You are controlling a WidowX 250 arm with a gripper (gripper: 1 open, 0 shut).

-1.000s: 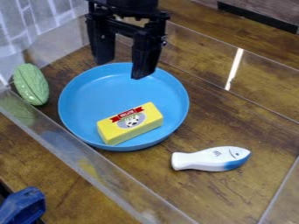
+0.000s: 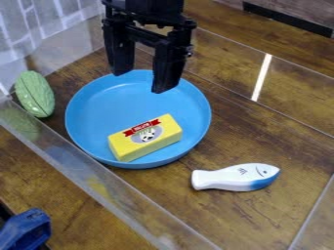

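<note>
My black gripper [image 2: 141, 62] hangs over the back of a blue bowl [image 2: 82, 111], its two fingers wide apart with nothing visible between them. In the bowl, toward the front, lies a yellow box [image 2: 144, 139] with a red label and a small printed picture. The box is clear of the fingers, which appear higher up in the view.
A green leafy-looking vegetable [image 2: 34, 94] lies left of the bowl. A white and blue fish [image 2: 232, 177] lies at front right. A blue object [image 2: 23, 229] sits at the lower left, and a transparent wall runs diagonally along the left. The wooden surface at right is mostly clear.
My gripper has shifted very slightly; the objects have stayed in place.
</note>
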